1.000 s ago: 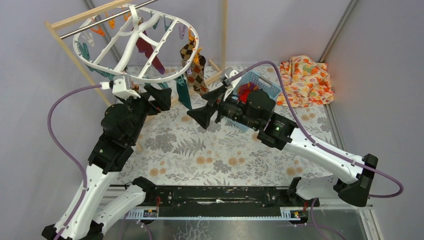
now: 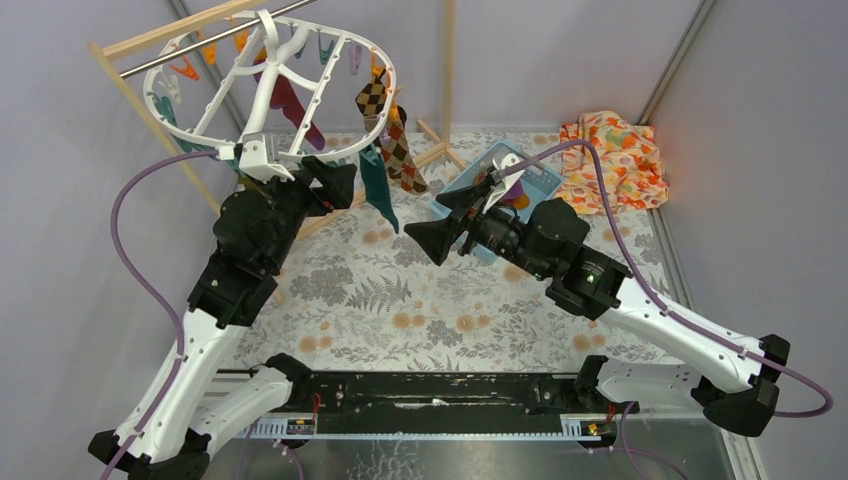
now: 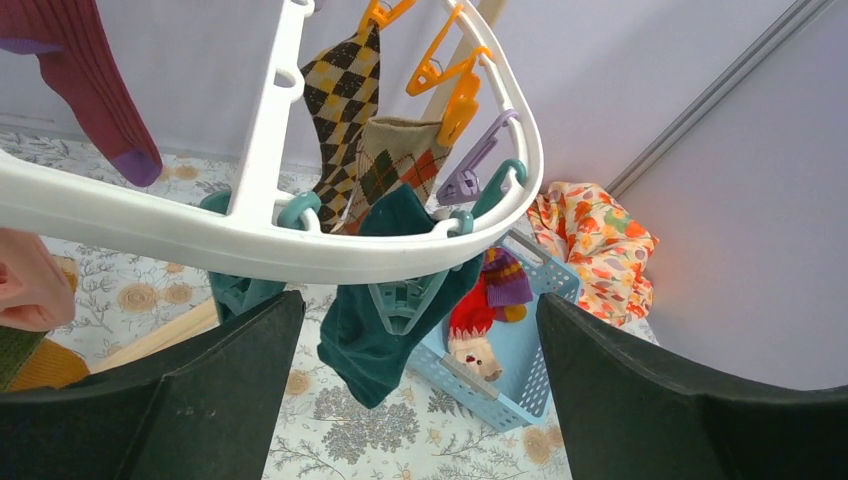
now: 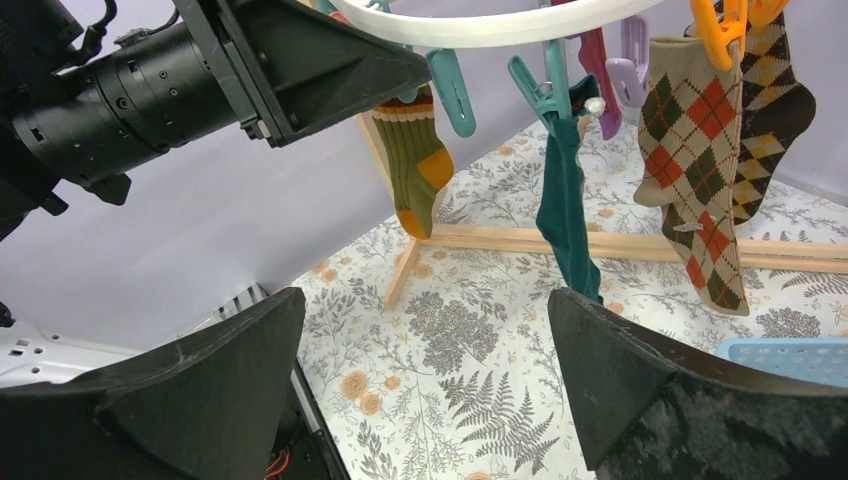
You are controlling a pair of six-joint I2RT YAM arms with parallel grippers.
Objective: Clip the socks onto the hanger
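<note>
The white round clip hanger [image 2: 368,146] holds several socks. A teal sock [image 4: 565,210] hangs from a teal clip [image 3: 400,310] at the front rim, beside argyle socks [image 4: 690,170], a maroon sock [image 3: 100,110] and a green-orange sock [image 4: 415,170]. My left gripper [image 2: 331,188] is open at that front rim, facing the teal sock, with nothing in its grasp. My right gripper [image 2: 443,216] stands open to the right of the hanging teal sock, also empty.
A blue basket [image 3: 530,390] with more socks stands behind my right arm. An orange floral cloth [image 2: 610,160] lies at the back right. The front-middle floor is clear, and a wooden frame [image 2: 135,45] carries the hanger.
Since a second ago, my right gripper has moved right, away from the teal sock. My left gripper has shifted slightly right, and the teal sock has moved slightly.
</note>
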